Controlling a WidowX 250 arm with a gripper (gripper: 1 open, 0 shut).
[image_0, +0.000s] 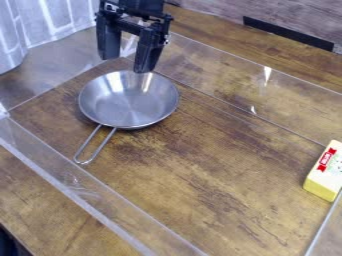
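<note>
My black gripper hangs open above the back edge of a steel pan, with no object visible between its fingers. The pan rests on the wooden surface toward the upper left, its long wire handle reaching down toward the lower left.
A yellow box with a red label lies at the far right. A white curtain hangs at the left edge. Clear plastic walls or rims border the wooden surface, whose middle and lower part are free.
</note>
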